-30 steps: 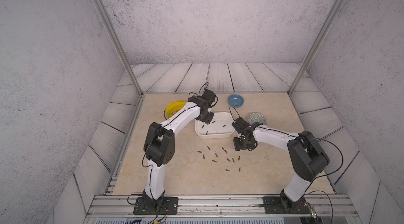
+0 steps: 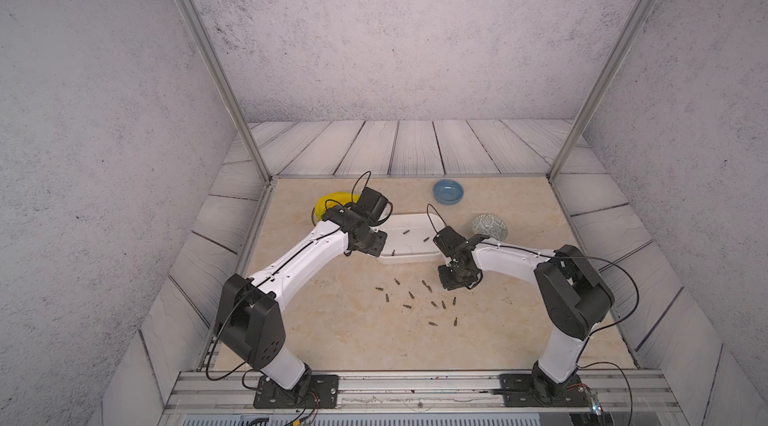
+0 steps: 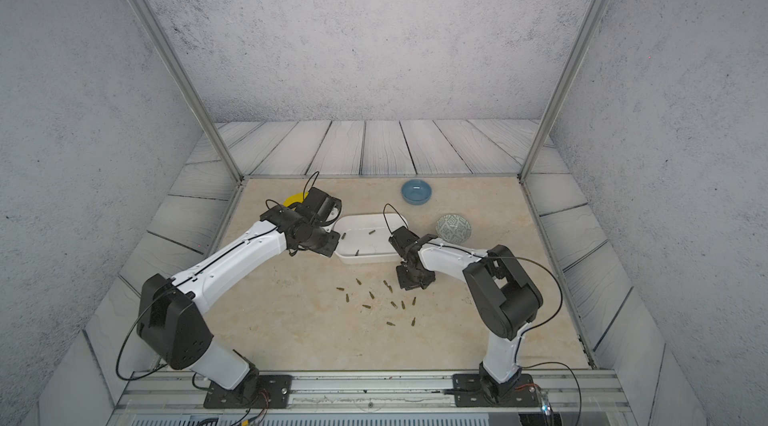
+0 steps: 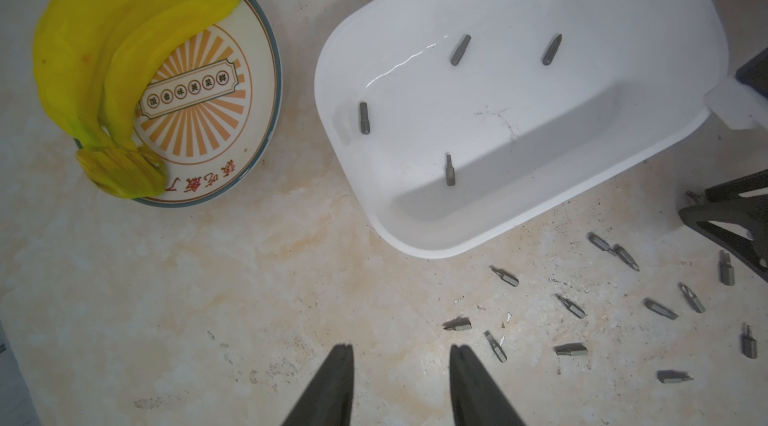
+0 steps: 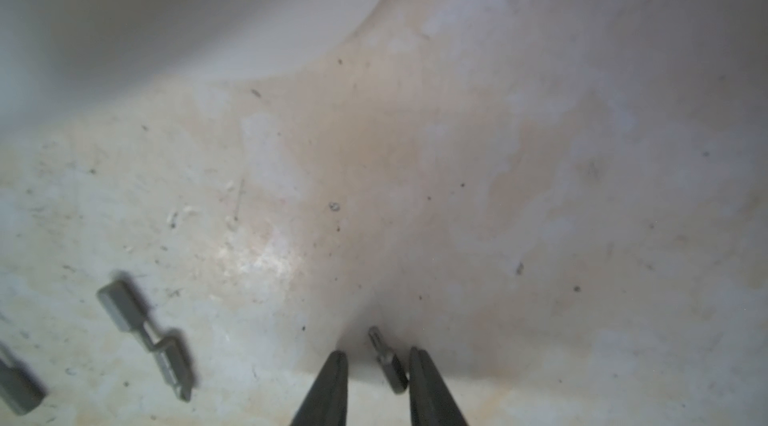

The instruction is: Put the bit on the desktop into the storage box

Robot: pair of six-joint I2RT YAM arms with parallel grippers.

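The white storage box (image 4: pixel 512 118) holds several dark bits, one of them a bit (image 4: pixel 364 117) near its left end. More bits lie scattered on the desktop in front of it. My left gripper stands open and empty above bare desktop, to the left of the loose bits. Low over the desk, just outside the box's near right corner, my right gripper has its fingers apart. A small bit (image 5: pixel 389 362) lies between them, closer to the right finger; a gap shows to the left finger.
A plate of yellow bananas (image 4: pixel 120 66) stands left of the box. Behind and right are a blue bowl (image 2: pixel 448 191) and a grey patterned bowl (image 2: pixel 489 226). Two bits lie touching end to end, to the left of this bit (image 5: pixel 172 366). The front desktop is otherwise clear.
My left arm has swung left, away from above the box toward the bananas. The right gripper has shifted slightly left and toward the front edge.
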